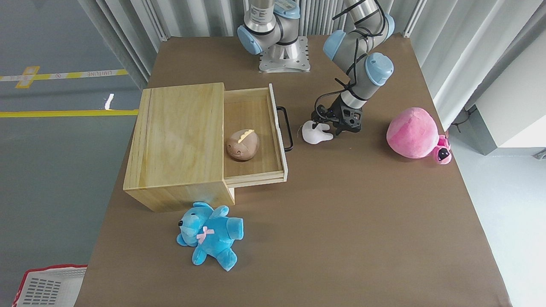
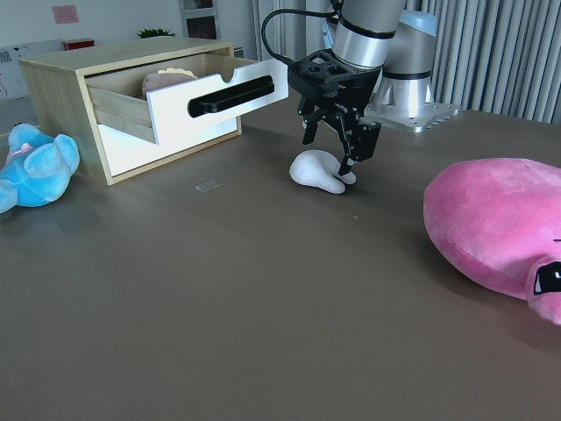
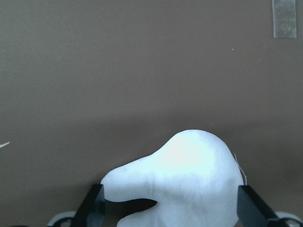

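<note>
A small white plush with two short prongs (image 1: 312,134) lies on the brown table beside the open drawer. My gripper (image 2: 326,151) is open just above it, fingers pointing down. In the wrist view the white plush (image 3: 189,175) sits between the two dark fingertips, which are at its left and right; whether they touch it is unclear. The wooden cabinet (image 1: 174,133) has its drawer pulled out, with a brown round plush (image 1: 242,147) inside.
A pink round plush (image 1: 412,134) lies at the right edge of the table. A blue bear (image 1: 210,235) lies in front of the cabinet. The table (image 1: 358,235) is clear toward the front right.
</note>
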